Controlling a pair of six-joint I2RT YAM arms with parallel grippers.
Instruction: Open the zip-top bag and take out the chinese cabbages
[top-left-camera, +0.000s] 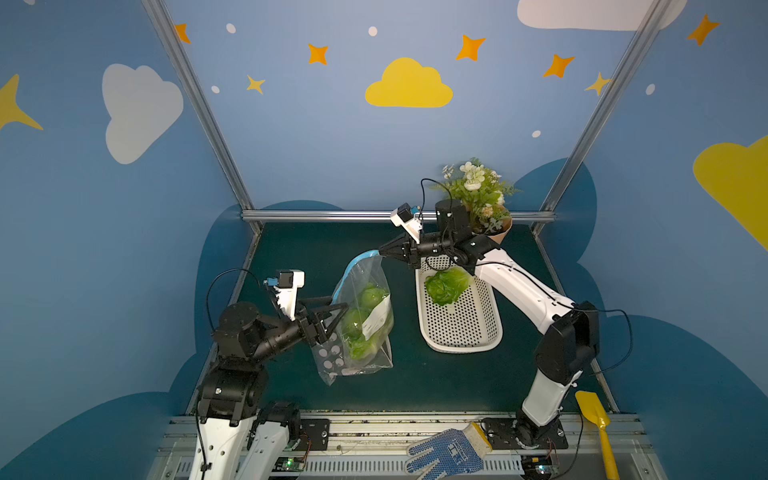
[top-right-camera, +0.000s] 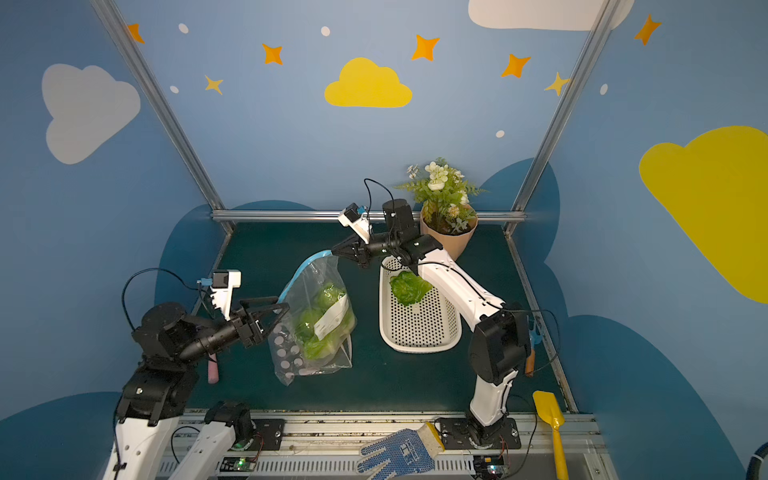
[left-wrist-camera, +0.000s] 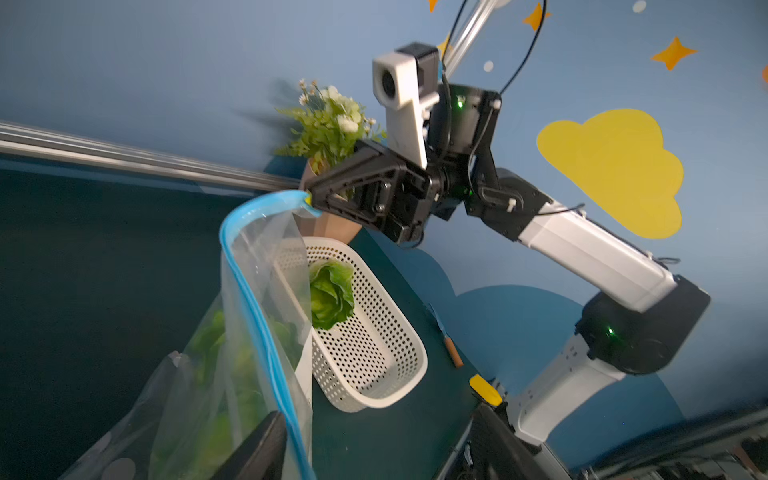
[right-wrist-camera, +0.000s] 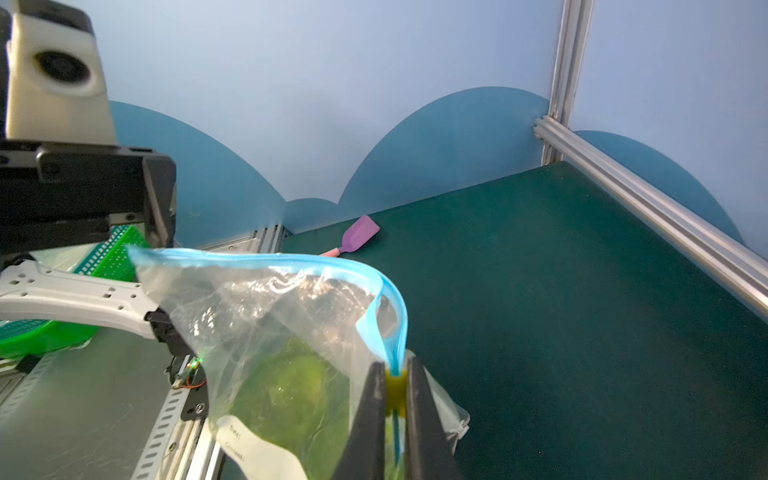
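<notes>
My right gripper is shut on one end of the bag's blue zip edge (left-wrist-camera: 249, 300), with a small yellow piece between its fingertips. From there the clear zip top bag (top-left-camera: 349, 276) hangs at a slant, green Chinese cabbages (top-left-camera: 372, 297) and a white label inside. My left gripper stands open at the zip's other end; in the left wrist view the blue strip passes by its left finger (left-wrist-camera: 268, 448). How widely the bag's mouth is parted cannot be told. Another cabbage (top-right-camera: 409, 288) lies in the white basket (top-right-camera: 420, 349), under the right arm.
A potted flower plant (top-right-camera: 448, 240) stands behind the basket. In the right wrist view a purple spatula (right-wrist-camera: 360, 233) lies at the table's far edge. A blue glove (top-left-camera: 448, 454) and a yellow scoop (top-left-camera: 596, 424) are at the front. Bare table lies behind the bag.
</notes>
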